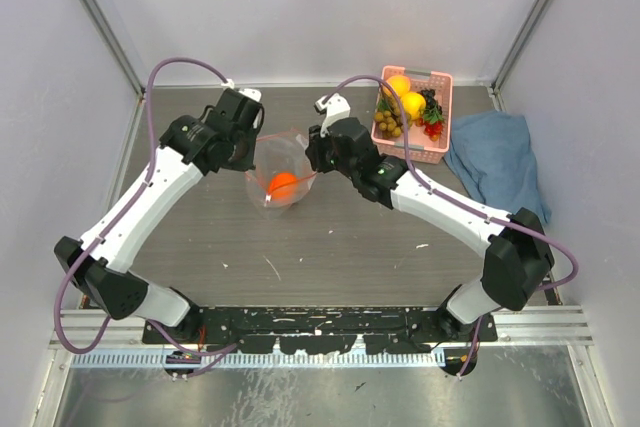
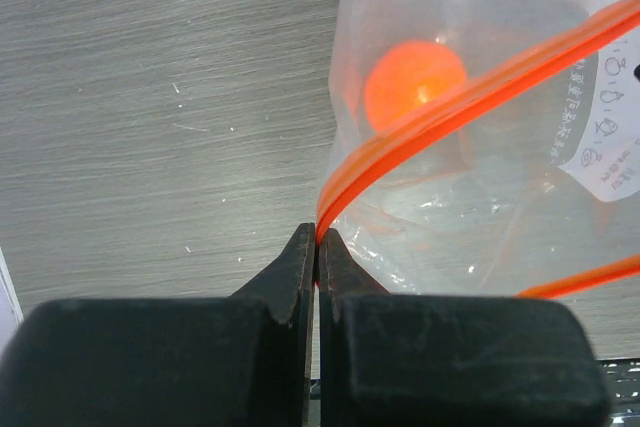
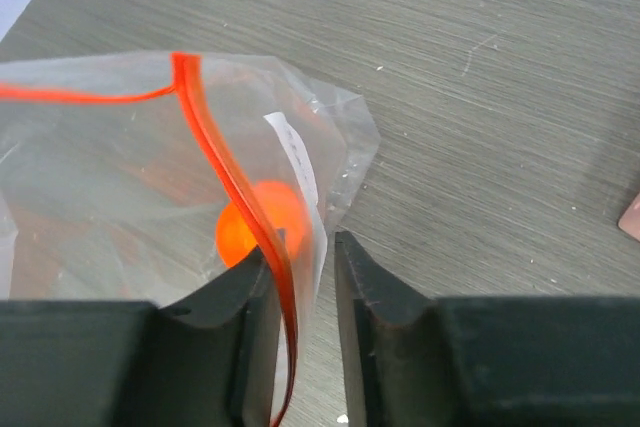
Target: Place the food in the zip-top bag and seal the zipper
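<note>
A clear zip bag (image 1: 276,162) with an orange zipper stands on the grey table between the grippers, a round orange item (image 1: 282,186) inside. My left gripper is shut on the bag's orange zipper edge at one side. At the other side my right gripper is part open, the bag's edge and orange zipper strip (image 3: 235,177) running down beside or just behind its left finger; whether it grips it is unclear.
A pink basket (image 1: 430,147) of fruit and greens stands at the back right, beside a folded blue cloth (image 1: 495,162). The front of the table is clear apart from small pale scraps.
</note>
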